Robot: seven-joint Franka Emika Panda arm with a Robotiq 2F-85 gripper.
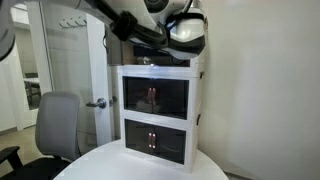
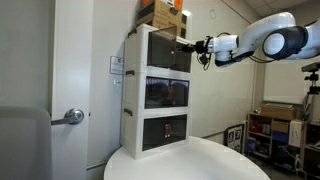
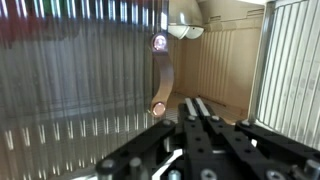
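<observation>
A white cabinet point(image 1: 198, 110) with dark doors stands on the round table. My gripper point(image 2: 184, 46) is at its top compartment point(image 2: 167, 50). In the wrist view a ribbed see-through door point(image 3: 75, 100) fills the left side, with a copper-coloured handle point(image 3: 163, 75) along its right edge. Right of that handle a gap shows the tan inside point(image 3: 228, 65) of the compartment and a whitish rounded thing point(image 3: 184, 18). Another ribbed panel point(image 3: 292, 75) stands at the far right. The dark fingers point(image 3: 215, 125) point in below the gap; their opening is unclear, and no object shows between them.
Below, the middle doors point(image 1: 156, 96) and bottom doors point(image 1: 155, 140) are closed. Brown boxes point(image 2: 162, 15) sit on top of the cabinet. The white table point(image 2: 190, 162) is bare in front. A chair point(image 1: 57, 125) stands at the left.
</observation>
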